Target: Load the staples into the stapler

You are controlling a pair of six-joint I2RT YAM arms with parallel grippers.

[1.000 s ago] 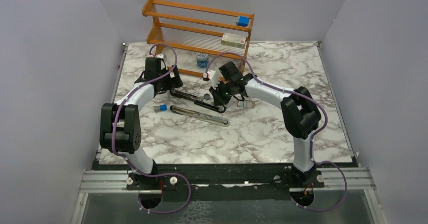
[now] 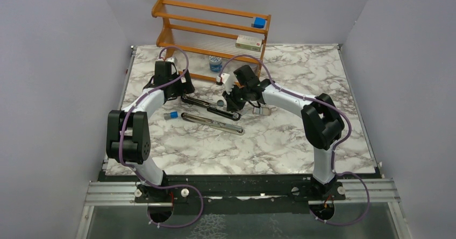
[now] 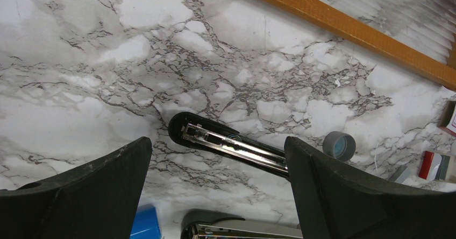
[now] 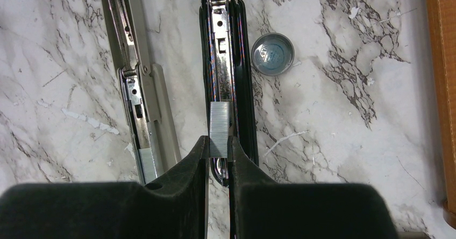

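A black stapler [image 2: 199,103] lies opened out flat on the marble table, its metal magazine facing up. My right gripper is shut on a silver strip of staples [image 4: 219,121], a fingertip on each side of its near part. Seen from the right wrist, the strip lies over the magazine channel and lines up with it; whether it rests fully inside, I cannot tell. Above the stapler's other end, my left gripper is open with nothing held, and the black stapler's end [image 3: 201,134] shows between its fingers, lower down.
A grey stapler [image 2: 212,122], also opened out, lies in front, with staples in its channel. A small round container [image 4: 272,54] stands close beside the black stapler. A blue-ended item [image 2: 171,115] lies at left, and a wooden rack [image 2: 215,50] stands behind. The front table is otherwise clear.
The right arm has shifted very slightly, its gripper staying at the black stapler's right end. My left arm and both staplers look unmoved.
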